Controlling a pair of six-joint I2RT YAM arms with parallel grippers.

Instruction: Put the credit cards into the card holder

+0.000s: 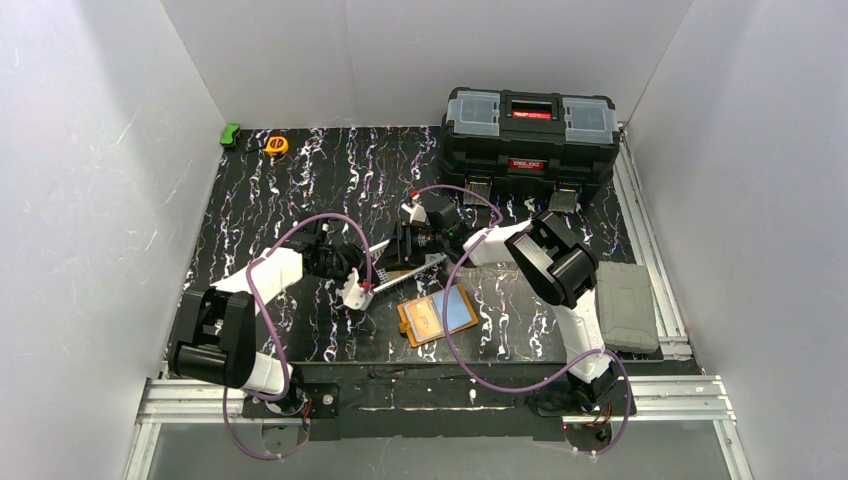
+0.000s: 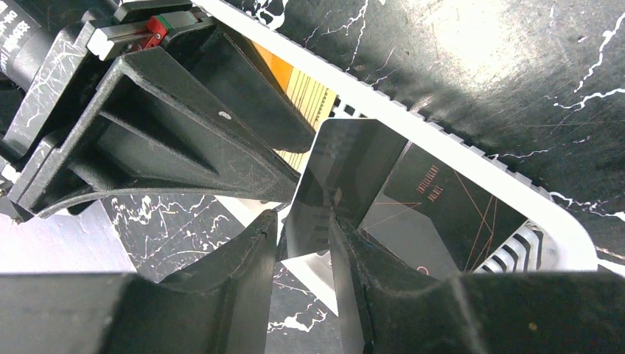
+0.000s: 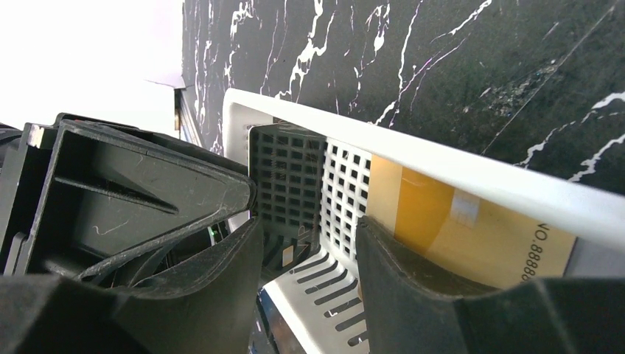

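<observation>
The white card holder [image 2: 479,177] lies mid-table beneath both grippers, with black cards [image 2: 435,221] and orange-yellow cards [image 3: 457,228] in it. In the left wrist view a black card [image 2: 346,162] stands tilted at the tips of my left gripper, which is part open; whether it grips the card is unclear. My right gripper is part open over the holder, its fingertips before a dark card [image 3: 287,162] and the yellow cards; a hold cannot be made out.
An orange board [image 1: 425,320] with cards lies in front of the holder. A black toolbox [image 1: 528,145] stands at the back right, a grey case [image 1: 626,310] at the right. A tape measure [image 1: 276,145] is at the back left.
</observation>
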